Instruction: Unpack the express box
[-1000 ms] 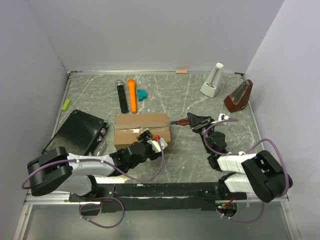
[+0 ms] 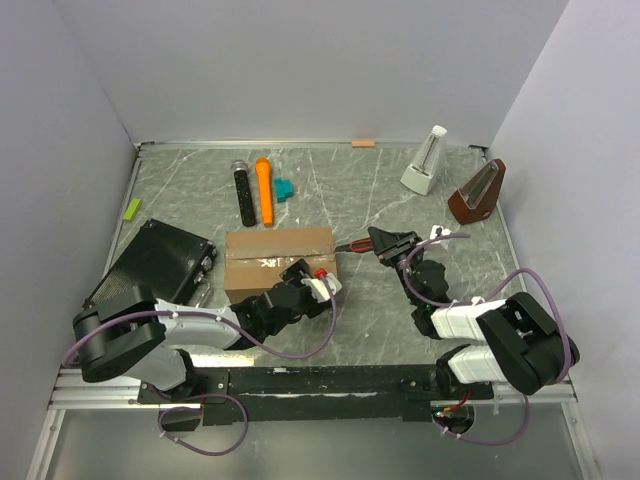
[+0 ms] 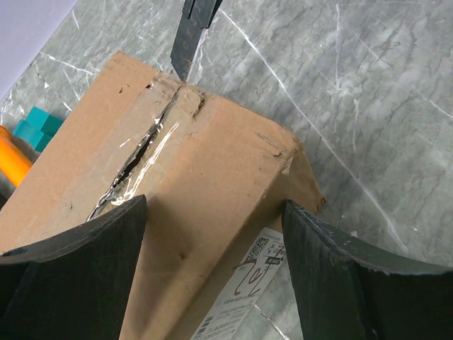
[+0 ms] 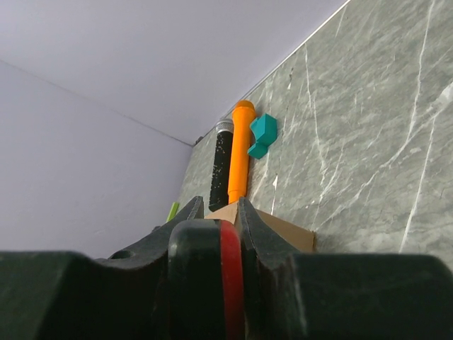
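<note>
A taped cardboard box (image 2: 280, 242) lies in the middle of the table, its tape seam split and a white label on its side in the left wrist view. My left gripper is open over the box's near right part, the cardboard between its fingers. My right gripper (image 2: 382, 243) is shut on a red-and-black cutter (image 4: 205, 283), whose blade (image 3: 185, 46) points at the right end of the seam.
An orange microphone (image 2: 264, 190), a black microphone (image 2: 243, 195) and a teal piece (image 2: 283, 189) lie behind. A black case (image 2: 150, 262) is at left; two metronomes (image 2: 475, 195) stand at back right. The centre-right table is clear.
The box has shifted slightly left since about a second ago. My left arm has moved a little to the right, and the right gripper with the cutter slightly left.
</note>
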